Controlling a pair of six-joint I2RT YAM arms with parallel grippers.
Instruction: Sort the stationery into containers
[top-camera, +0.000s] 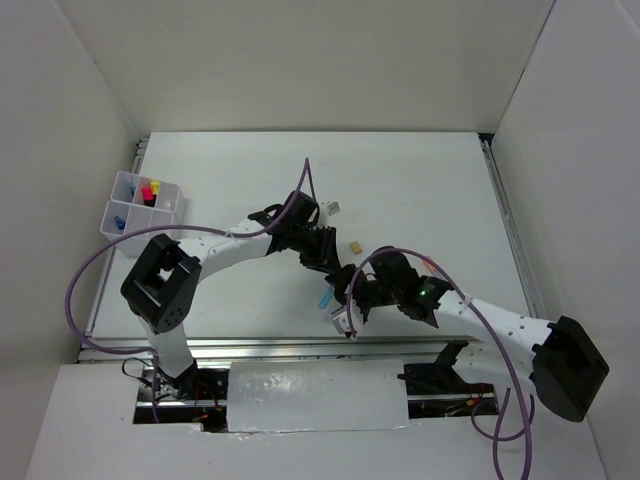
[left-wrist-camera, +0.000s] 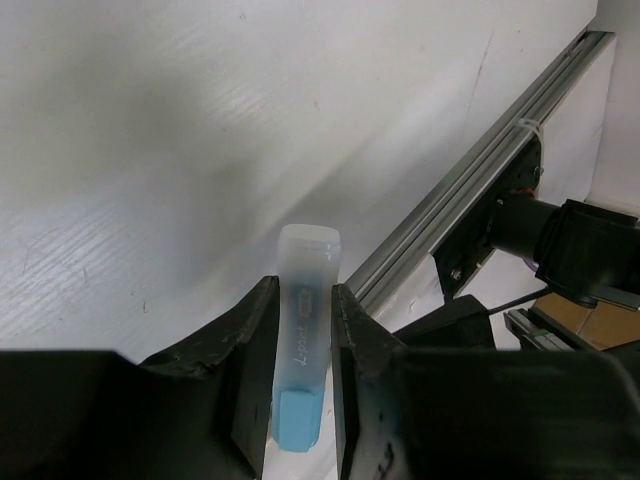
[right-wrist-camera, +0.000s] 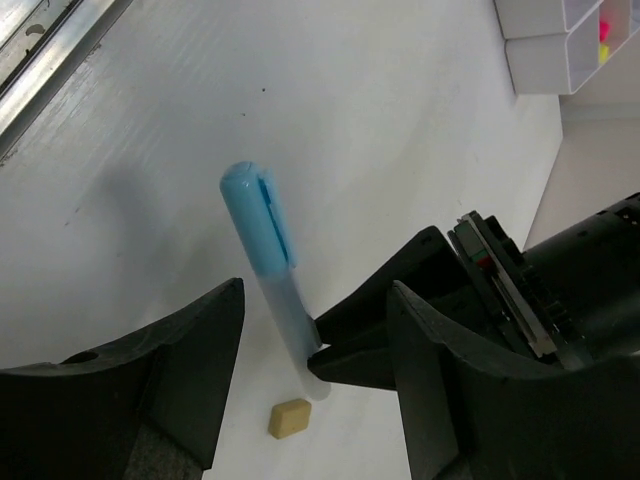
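A light blue marker with a clear lower half is up off the table, slanting between my left gripper's fingertips, also visible in the left wrist view (left-wrist-camera: 298, 415). My left gripper is at the marker's clear end, its fingers close around it; they grip it. My right gripper hangs above the marker with its fingers apart and nothing held between them; the left gripper's tips sit between them in the right wrist view. A small tan eraser (top-camera: 355, 247) lies just behind the grippers.
A divided white organizer (top-camera: 120, 212) with some coloured items stands at the left. A small orange item (top-camera: 427, 264) lies to the right, partly behind the right arm. The back of the white table is clear. Metal rails run along the edges.
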